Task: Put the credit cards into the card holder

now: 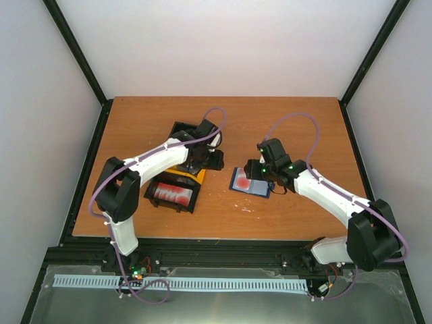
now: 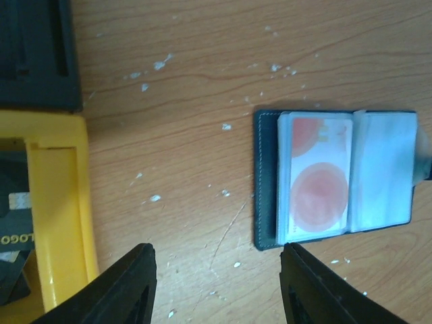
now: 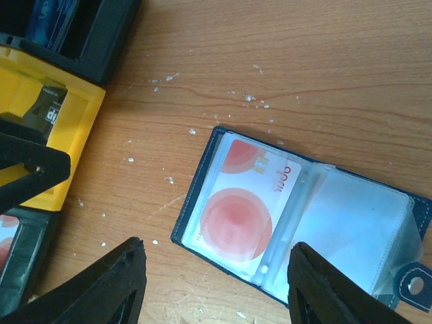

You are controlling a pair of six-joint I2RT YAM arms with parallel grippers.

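Observation:
The card holder (image 2: 381, 169) lies open on the table right of centre, a white card with red circles (image 3: 236, 223) in its left sleeve and a clear, empty-looking sleeve on the right. My left gripper hangs over the table between the yellow tray and the holder, open with nothing between its fingers. My right gripper is over the holder's near side, open and empty. More red-and-white cards (image 1: 172, 192) lie in the lower black tray at the left; dark cards (image 2: 13, 226) lie in the yellow tray (image 2: 57, 209).
A black tray (image 2: 40, 61) stands behind the yellow one, forming a row of trays on the left. The wooden table (image 1: 283, 115) is clear at the back and to the right.

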